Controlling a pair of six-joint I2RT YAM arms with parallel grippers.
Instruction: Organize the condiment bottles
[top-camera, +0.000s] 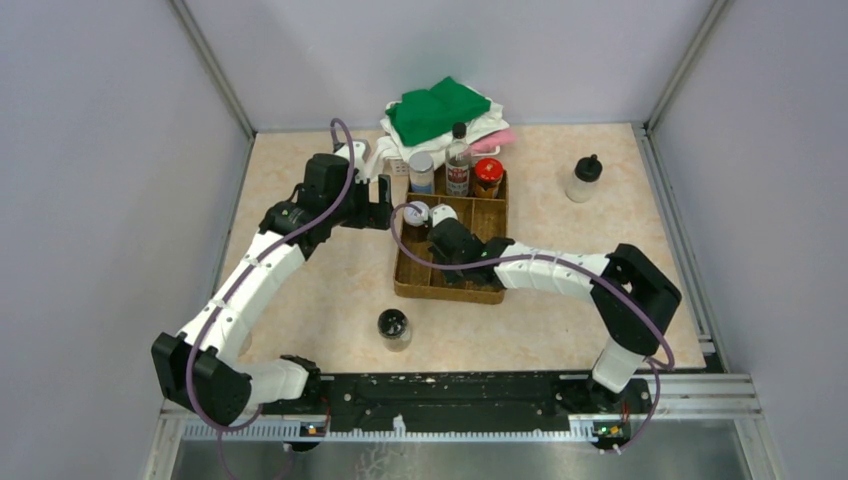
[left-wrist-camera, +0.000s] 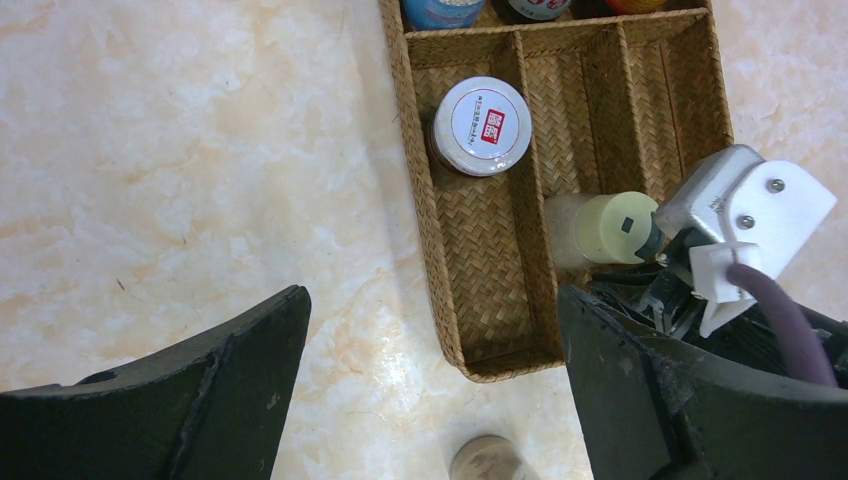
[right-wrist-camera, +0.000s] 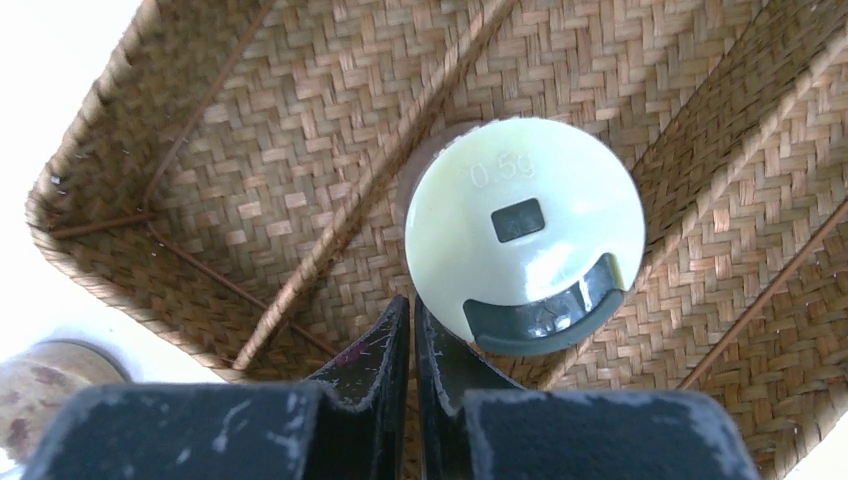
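My left gripper (top-camera: 378, 203) stands open left of the woven organizer (top-camera: 412, 287), its fingers empty. A white-lidded jar (left-wrist-camera: 480, 128) sits in the organizer's left compartment. A pale green-lidded bottle (left-wrist-camera: 610, 228) sits in the middle compartment. My right gripper is over it, fingers together at the lid's lower-left edge; whether they grip it is unclear. A blue-labelled jar (top-camera: 421, 175), a tall bottle (top-camera: 458, 165) and a red-lidded jar (top-camera: 488, 177) stand in the back row.
A black-lidded jar (top-camera: 394, 328) stands on the table in front of the organizer, and a black-topped bottle (top-camera: 583, 180) at the back right. Folded cloths (top-camera: 437, 112) lie behind the organizer. The table's right side is mostly clear.
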